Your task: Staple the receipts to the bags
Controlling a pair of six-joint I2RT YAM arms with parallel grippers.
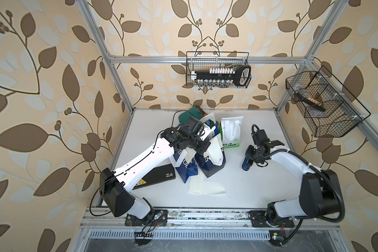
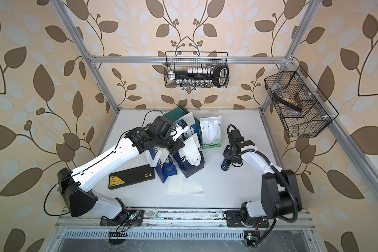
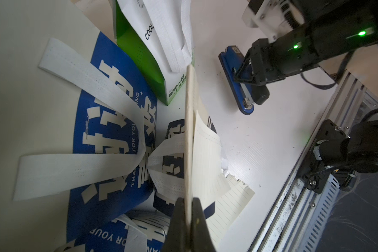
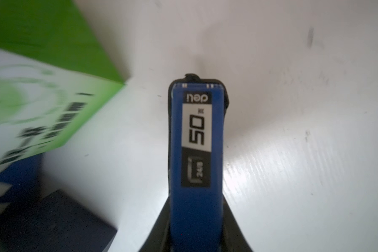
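Note:
My right gripper is shut on the blue stapler, its fingers on both sides of the body. In the top left view the stapler is at the table's right part; whether it touches the table I cannot tell. My left gripper is shut on the upper edge of a blue-and-white bag, seen edge-on, with a lined receipt against it. Another bag with white handles stands alongside. A loose receipt lies near the table's front.
A green-and-white bag stands between the blue bags and the right gripper. A long black box lies at the left. The wire baskets hang above the back edge and the right side. Bare table extends at the front right.

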